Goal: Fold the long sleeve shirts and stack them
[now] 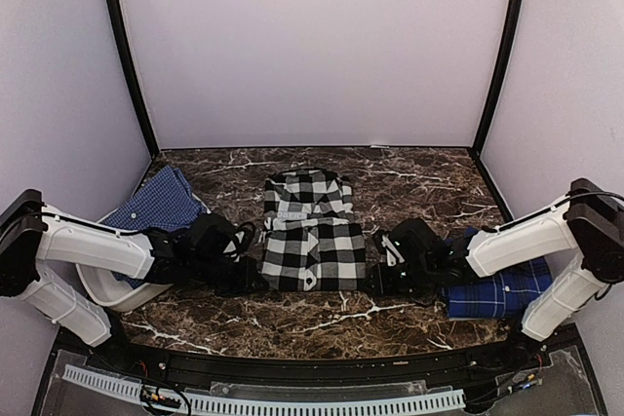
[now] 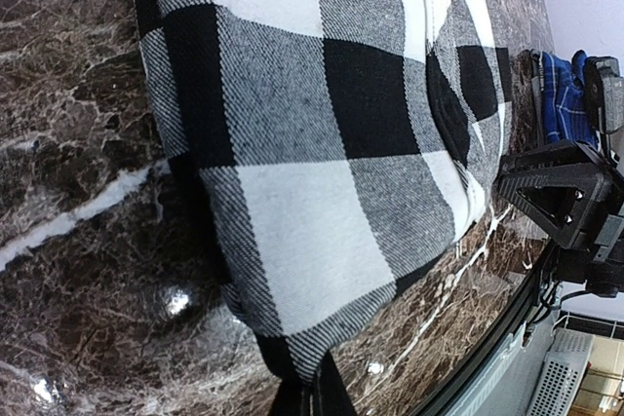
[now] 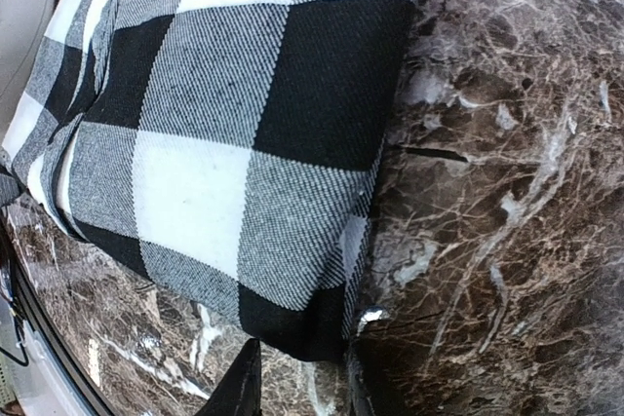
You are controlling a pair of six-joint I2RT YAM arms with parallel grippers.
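Observation:
A black-and-white checked shirt (image 1: 312, 241), partly folded, lies in the middle of the dark marbled table. In the left wrist view, the fingers of my left gripper are shut on one near corner of the checked shirt (image 2: 312, 231). My right gripper stands part open at the other near corner of the checked shirt (image 3: 190, 182), one fingertip on either side of that corner; whether cloth touches the fingers cannot be told. A folded blue plaid shirt (image 1: 497, 289) rests at the right, partly under the right arm.
A white basket (image 1: 93, 280) at the left holds blue patterned cloth (image 1: 161, 202), with the left arm passing over it. Bare marble (image 1: 312, 323) lies in front of the checked shirt and on both sides behind it.

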